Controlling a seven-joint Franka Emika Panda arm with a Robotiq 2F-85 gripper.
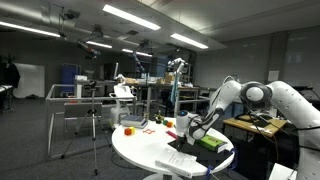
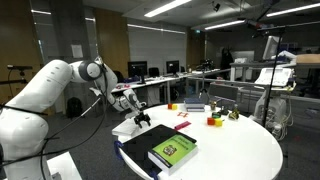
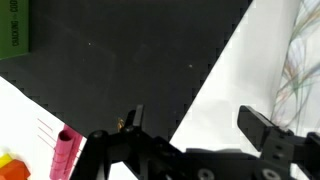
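My gripper is open, with nothing between its fingers in the wrist view. Beneath it are a black mat and a white surface. In exterior view 2 the gripper hangs low over the table's far left part, at the mat's edge and close to a white flat item. A green book lies on the mat. Only the book's edge enters the wrist view at upper left. Exterior view 1 has the white item at the table's near edge, below the gripper.
A pink cylinder and an orange-and-yellow object are at lower left in the wrist view. Small colored items, including a yellow one, stand farther across the white table. The table's right side is largely clear.
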